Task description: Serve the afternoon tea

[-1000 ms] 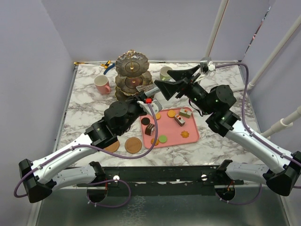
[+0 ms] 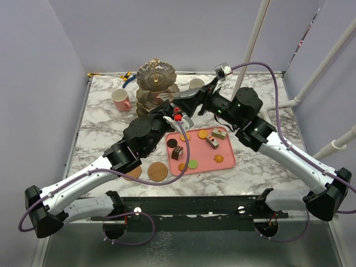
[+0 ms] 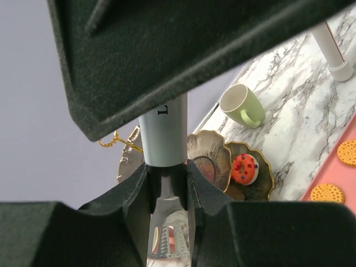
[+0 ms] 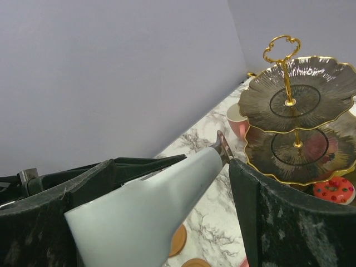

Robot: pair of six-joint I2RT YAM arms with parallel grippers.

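A pair of tongs with a pale grey handle (image 3: 164, 136) is in my left gripper, whose fingers are shut on its dark neck. Its slotted head (image 3: 167, 242) shows below them. My right gripper stands open, with the handle lying between its parted fingers; whether either finger touches it I cannot tell. In the top view both grippers meet just in front of the tiered gold-rimmed stand (image 2: 156, 75). A red-topped pastry (image 3: 245, 169) rests on one of the stand's plates. The pink tray (image 2: 211, 162) carries several biscuits and small cakes.
A pink mug (image 2: 120, 100) stands left of the stand, a green mug (image 2: 196, 83) to its right. Round wooden coasters (image 2: 157, 171) lie left of the tray. Blue-handled tongs (image 2: 129, 81) lie at the back. The table's right side is clear.
My right gripper has moved left and come over the tongs' handle, with its arm following. The left arm has barely shifted and keeps its hold on the tongs.
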